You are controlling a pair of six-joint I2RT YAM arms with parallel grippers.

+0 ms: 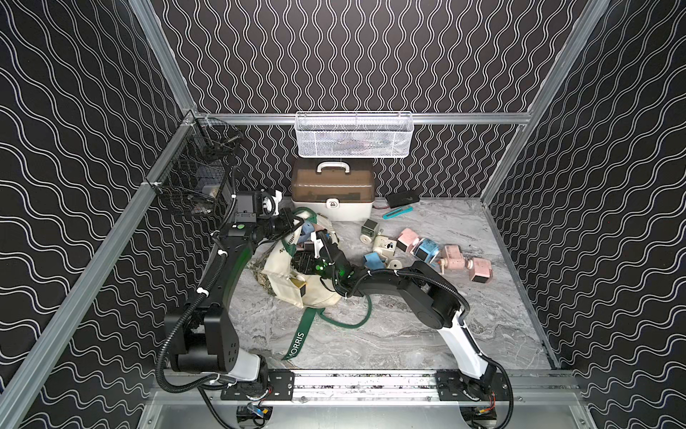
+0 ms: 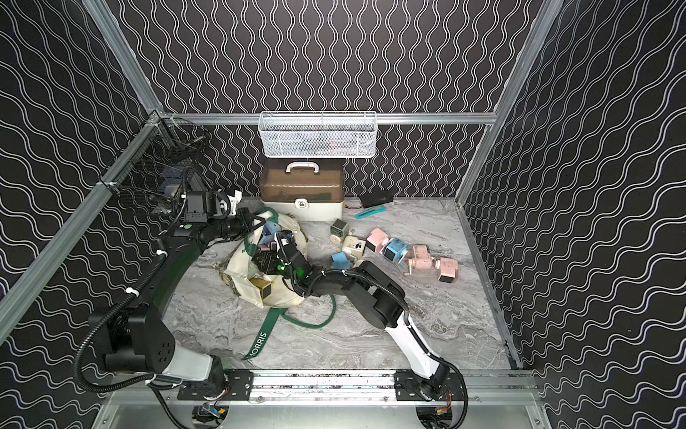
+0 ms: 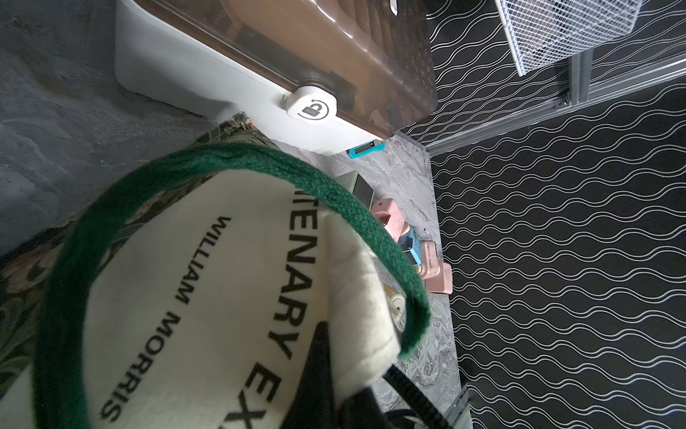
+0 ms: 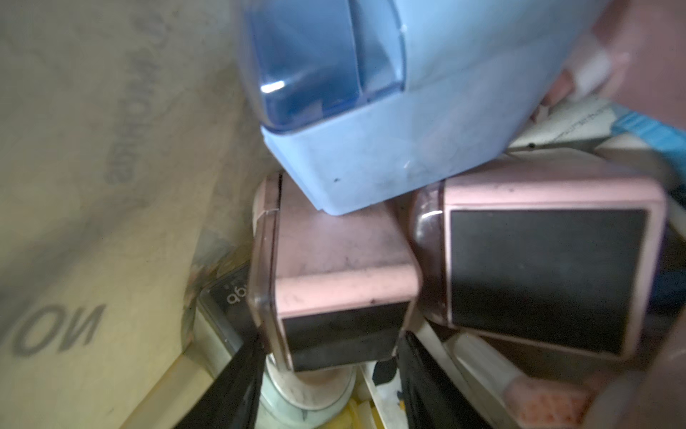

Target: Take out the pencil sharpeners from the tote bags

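Note:
The cream tote bag (image 1: 280,282) with green handles lies open, mouth up, on the left of the table. My left gripper (image 1: 297,224) is shut on its far left rim; printed cloth runs between the dark fingers in the left wrist view. Inside the bag, my right gripper stands part open, a finger at either side of a pink sharpener's (image 4: 343,250) lower end; contact is unclear. A light blue sharpener (image 4: 428,128) rests over it, and another pink sharpener (image 4: 546,268) lies to the right. A yellow sharpener (image 2: 261,287) shows near the bag's front.
Several sharpeners lie on the table right of the bag, including a dark green one (image 1: 369,230), a blue one (image 1: 426,248) and a pink one (image 1: 479,269). Behind stands a brown-lidded case (image 1: 332,187), beside a teal cutter (image 1: 397,212). The front right table is clear.

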